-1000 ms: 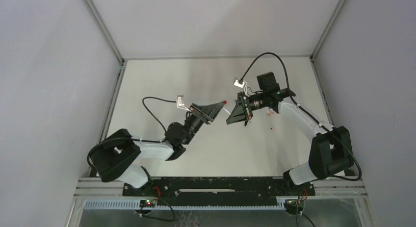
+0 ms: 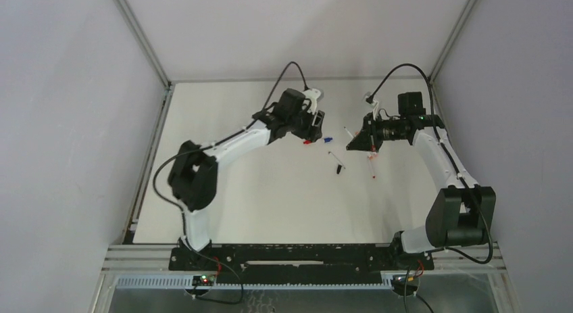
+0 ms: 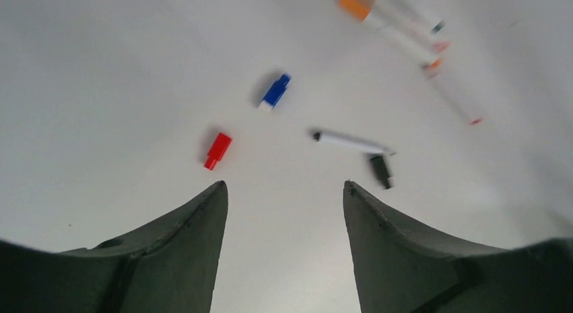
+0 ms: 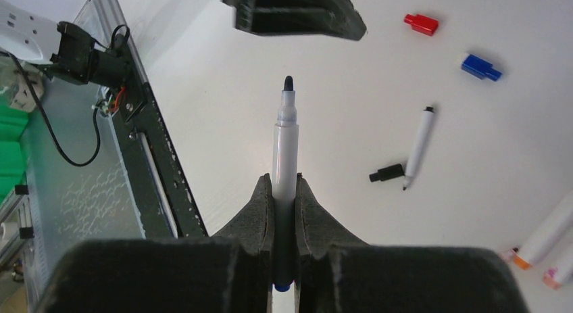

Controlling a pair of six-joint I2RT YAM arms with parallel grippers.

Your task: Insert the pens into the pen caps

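My right gripper (image 2: 358, 144) is shut on a white marker (image 4: 285, 151) with its black tip pointing up and a blue end at the bottom. My left gripper hangs open above the table's middle, over a red cap (image 3: 218, 147) and a blue cap (image 3: 275, 91). A white marker lies beside a black cap, both below and right of those caps in the left wrist view. More white markers (image 4: 546, 232) with orange and pink ends lie to the right, partly under the right arm in the top view.
The white table (image 2: 263, 198) is clear at its left, front and back. Side walls and a back wall enclose it. A dark rail (image 2: 297, 259) runs along the front edge.
My left arm has swung from the front left up to above the caps. My right gripper has moved right and slightly back, still holding the marker.
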